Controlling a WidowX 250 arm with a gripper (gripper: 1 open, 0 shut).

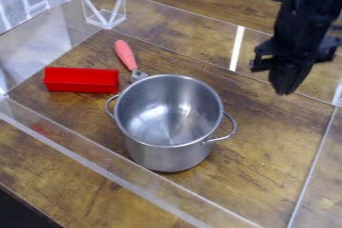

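My gripper (285, 75) hangs at the upper right over the wooden surface, dark and blurred, its fingers close together with nothing visible between them. Below and left of it stands a steel pot (168, 124) with two handles. A red rectangular block (80, 79) lies at the left, and beside it a utensil with a pink handle (124, 55) points toward the pot.
Clear plastic walls (54, 132) border the work area on the left and front. A white strip (237, 49) crosses the wood at the back. The wood right of the pot is bare.
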